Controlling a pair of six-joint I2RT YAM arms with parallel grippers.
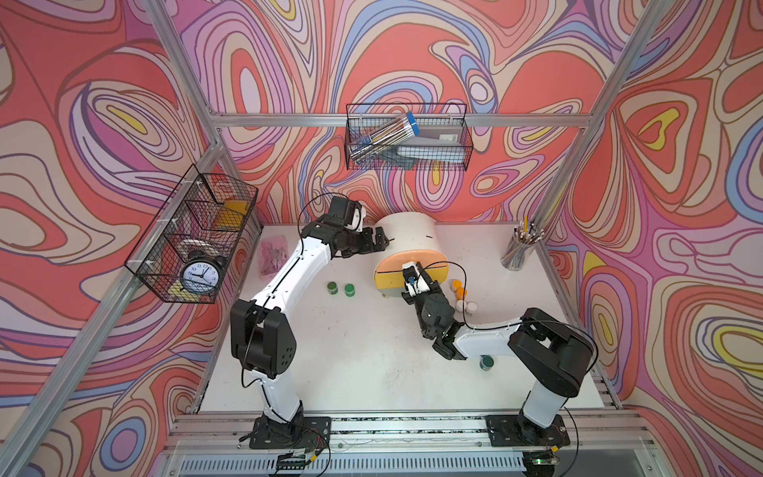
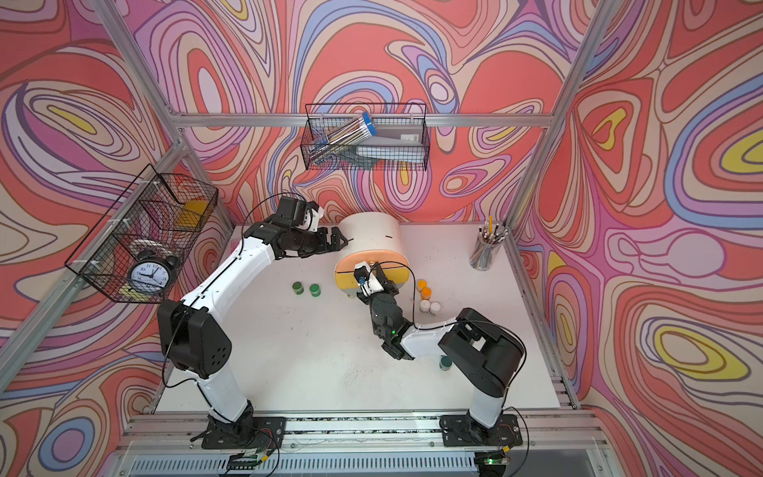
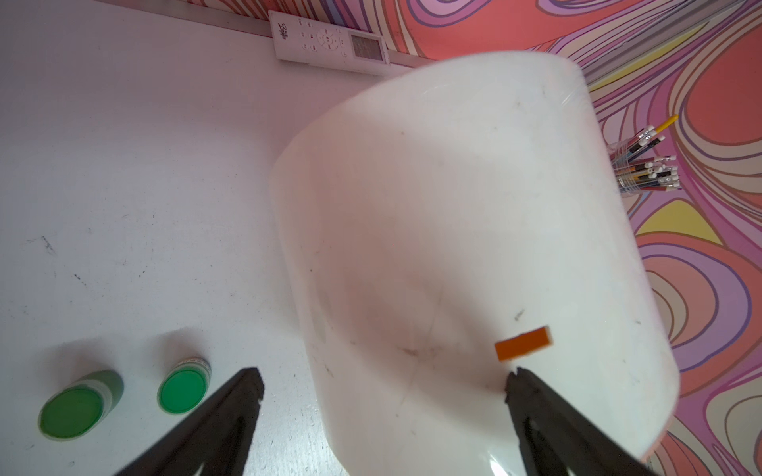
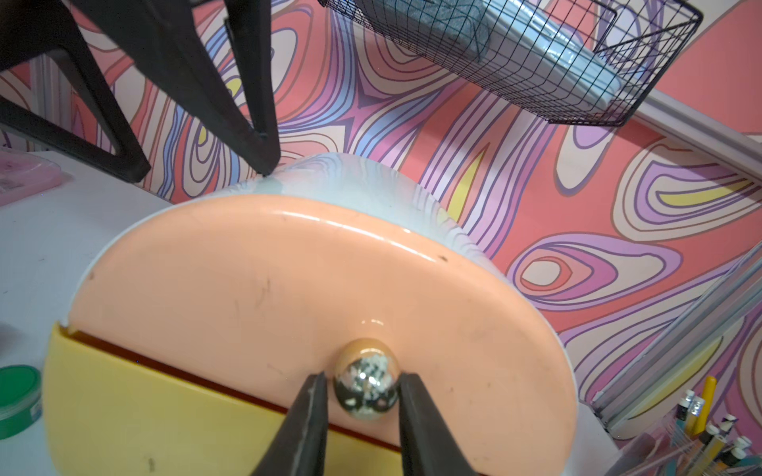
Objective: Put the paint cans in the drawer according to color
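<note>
A white rounded cabinet has a peach upper drawer front and a yellow lower one; both look shut. My right gripper is at the peach drawer, its fingers close on either side of the gold knob. Whether they press on it cannot be told. Over the cabinet's left side my left gripper stands open and empty. Two green cans sit left of the cabinet. To its right are orange cans and white cans. A dark teal can stands near the right arm.
A cup of pencils stands at the back right, and a pink packet lies at the back left. Wire baskets hang on the back and left. The front middle of the table is clear.
</note>
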